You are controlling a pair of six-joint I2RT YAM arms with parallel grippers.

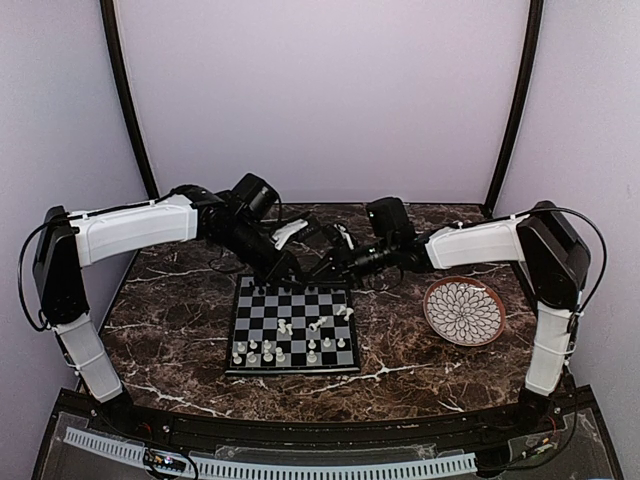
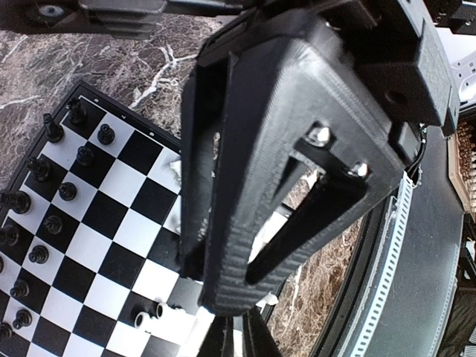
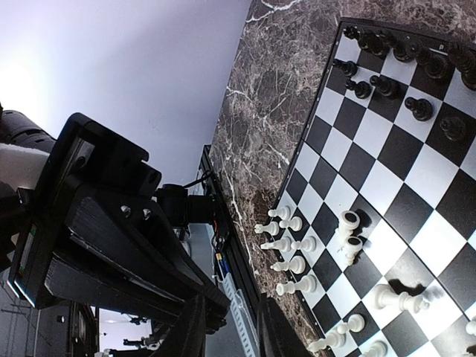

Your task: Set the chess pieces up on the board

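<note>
The chessboard [image 1: 262,311] lies on the marble table. Over its far side, my left gripper [image 1: 290,278] and right gripper [image 1: 318,274] meet closely, their tips dark against the black pieces. In the left wrist view the left fingertips are near the bottom edge; whatever is between them cannot be made out. In the right wrist view a gap shows between the right fingertips, with no piece visible there. A white piece [image 1: 317,323] lies on its side on the board. Two more white pieces [image 1: 284,327] lie mid-board. Black pieces [image 3: 422,108] stand in rows at the far side.
White pieces [image 1: 267,355] stand in the near left corner, and a few more [image 1: 326,343] stand near right. Another white piece [image 1: 346,313] is by the right edge. The patterned plate [image 1: 430,309] rests at right. Table left of the board is clear.
</note>
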